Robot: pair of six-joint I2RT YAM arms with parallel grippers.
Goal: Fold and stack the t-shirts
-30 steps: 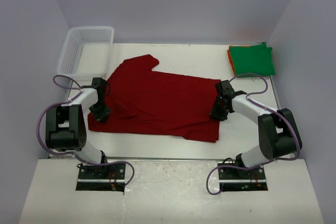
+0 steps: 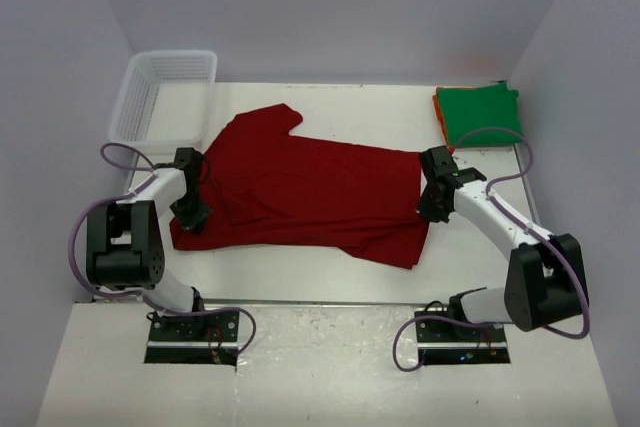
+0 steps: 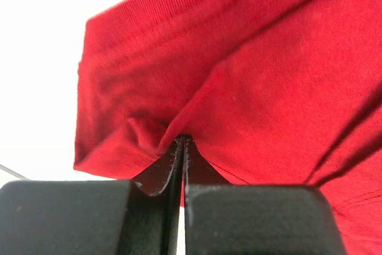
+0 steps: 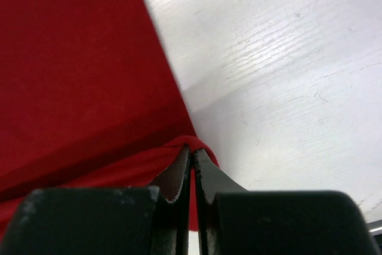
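Note:
A red t-shirt (image 2: 320, 182) lies spread over the middle of the table, its near part creased and lifted along a fold. At its left end, my left gripper (image 2: 195, 225) is shut on the fabric; in the left wrist view a ridge of red cloth (image 3: 197, 103) runs into the fingertips. On the opposite end, my right gripper (image 2: 428, 217) is shut on the shirt's right edge. The right wrist view shows a pinched red fold (image 4: 194, 141) at the fingertips, with bare table beyond. Folded shirts, green on top (image 2: 480, 114) and orange beneath (image 2: 439, 115), sit at the back right.
An empty white basket (image 2: 165, 55) stands at the back left, close to the left arm. White table (image 2: 345, 100) is bare behind the shirt, and a strip (image 2: 290, 277) along the front is clear. Grey walls border the sides and back.
My right gripper has moved to the right, and the shirt's right near part has shifted right with it. The shirt's near edge looks more bent. The left arm has stayed put.

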